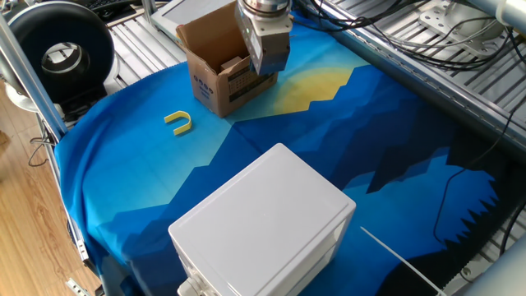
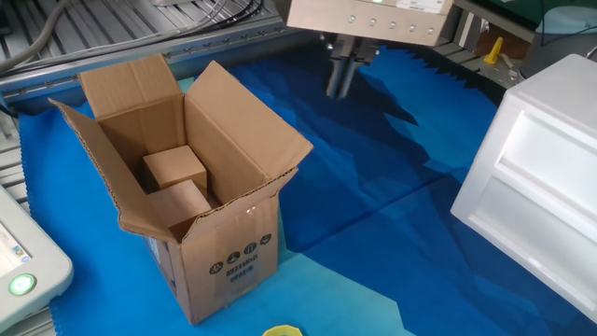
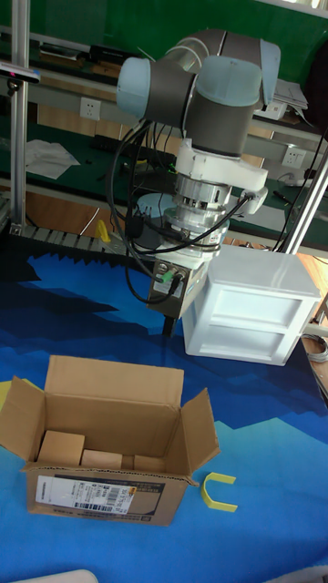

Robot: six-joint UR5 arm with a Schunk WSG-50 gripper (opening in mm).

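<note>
My gripper [image 2: 339, 91] hangs over the blue cloth, beside the open cardboard box [image 2: 229, 263] and apart from it. Its dark fingers look close together from two sides; the gripper appears shut, and no object shows between them. Inside the box lie wooden blocks, one lighter [image 2: 179, 203] and one browner [image 2: 174, 168]; part of another shows in the third view. A yellow U-shaped piece [image 3: 219, 493] rests on the cloth next to the box. In the first view the arm's tool housing [image 1: 269, 45] hides the fingers.
A white drawer unit [image 1: 263, 205] stands on the cloth, on the far side of the gripper from the box. A thin white rod [image 1: 400, 256] lies near it. Cables [image 1: 370, 33] run along the table's rail. Open cloth [image 1: 271, 127] separates box and drawers.
</note>
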